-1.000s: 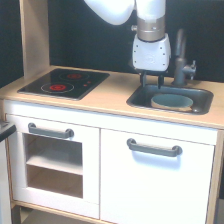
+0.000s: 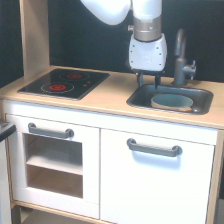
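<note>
My white gripper (image 2: 149, 79) comes down from the top of the view, above the back left part of the dark sink (image 2: 134, 103). Its two dark fingers point downward and stand apart; nothing shows between them. A round grey-green plate or pan (image 2: 172, 103) lies in the sink, to the right of and below the fingers, apparently not touching them.
Right behind the sink rises a dark faucet (image 2: 181, 60). A black stove top (image 2: 62, 83) with red rings lies at left. Bare wooden counter (image 2: 108, 97) separates stove and sink. Below are an open-fronted oven (image 2: 55, 158) and a white cabinet door (image 2: 150, 185).
My gripper has shifted slightly left and a little up. The plate or pan in the sink looks unmoved.
</note>
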